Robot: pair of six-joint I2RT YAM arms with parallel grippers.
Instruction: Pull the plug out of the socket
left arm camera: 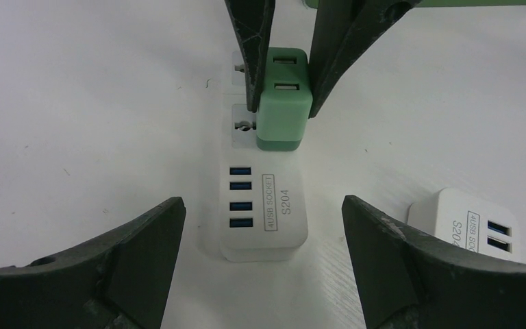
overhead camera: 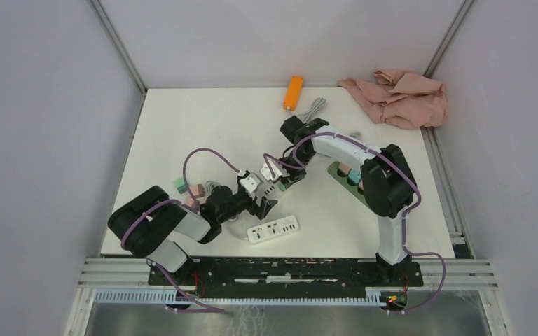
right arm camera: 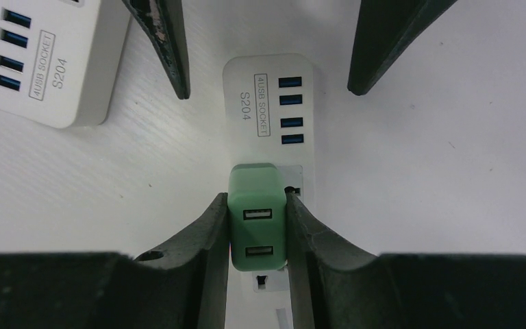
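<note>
A green plug (right arm camera: 257,226) with two USB slots sits on the white socket strip (right arm camera: 268,110). My right gripper is shut on it, one finger against each side; the left wrist view shows the same plug (left arm camera: 285,110) between those dark fingers. My left gripper stands open, its fingers wide apart on either side of the strip's USB end (left arm camera: 287,240), touching neither side. Whether the plug's pins are still in the strip cannot be made out.
A second white strip (overhead camera: 273,229) lies nearer the front edge. A green block strip (overhead camera: 350,183) is at the right, partly behind the right arm. Loose blocks (overhead camera: 181,185) lie at the left, an orange strip (overhead camera: 293,93) and pink cloth (overhead camera: 399,99) at the back.
</note>
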